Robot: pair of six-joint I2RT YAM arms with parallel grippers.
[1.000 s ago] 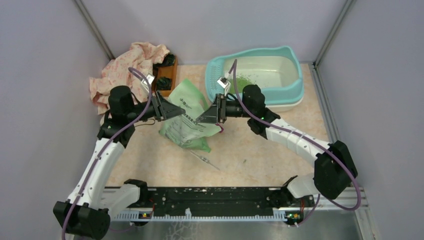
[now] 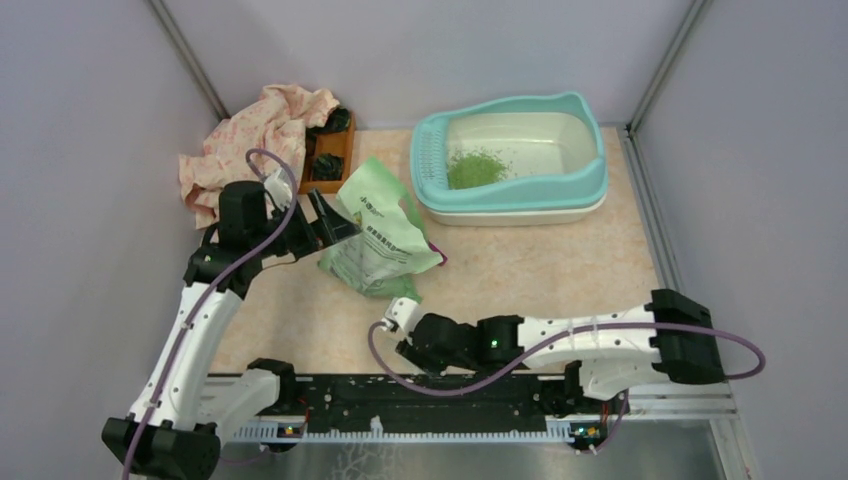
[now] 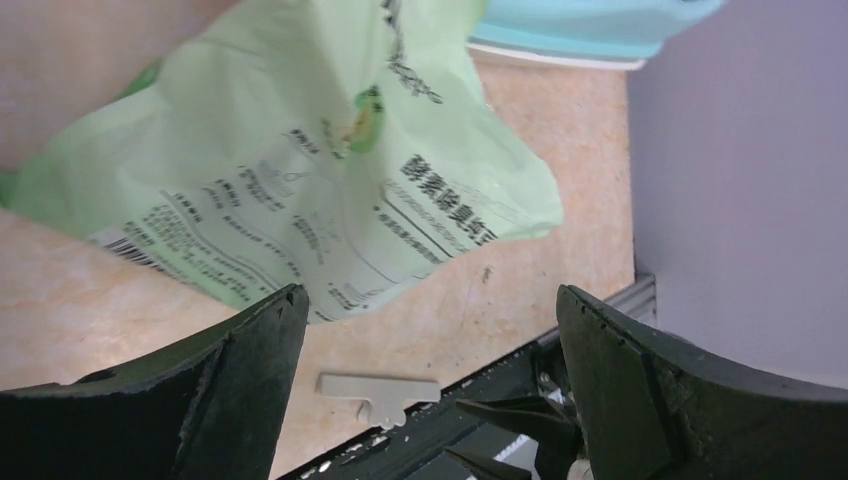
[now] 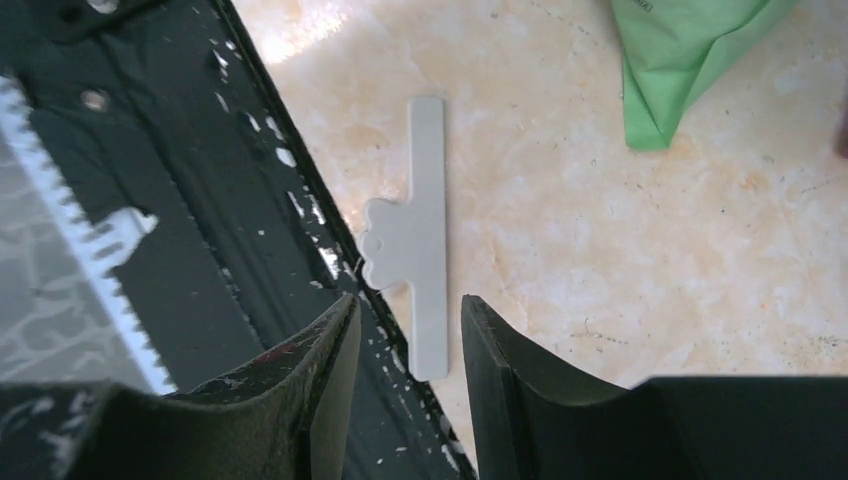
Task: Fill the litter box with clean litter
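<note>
The pale green litter bag lies crumpled mid-table. The litter box, turquoise-rimmed with a white base, stands at the back right with a patch of green litter on its floor. My left gripper hangs open over the bag's left side, nothing between its fingers. My right gripper is open, low at the front edge, above a flat grey T-shaped tool lying on the table beside the black rail; the tool also shows in the left wrist view.
A wooden tray with dark bags and a pink patterned cloth sit at the back left. Walls enclose the table on the sides and back. The table's right part, in front of the box, is clear.
My right gripper has come down and forward from over the bag to above the grey tool at the front edge. My left gripper has shifted slightly left.
</note>
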